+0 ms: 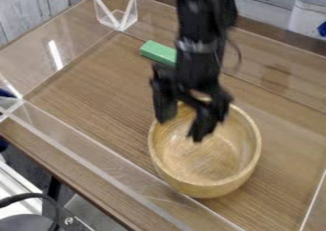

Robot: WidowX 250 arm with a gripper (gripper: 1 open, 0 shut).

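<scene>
My gripper (192, 106) is a dark, motion-blurred shape hanging from the top centre of the view, over the back part of a round tan bowl (204, 178). The blurred fingers reach down toward the bowl's back rim and interior; whether they touch it, and what lies between them, cannot be made out. The bowl's inside looks empty where it is visible.
A green block (158, 52) lies behind the arm at upper left. A clear plastic piece (116, 12) sits further back. Black cables (38, 211) are at the lower left edge. The wooden table (76, 92) is otherwise clear on the left.
</scene>
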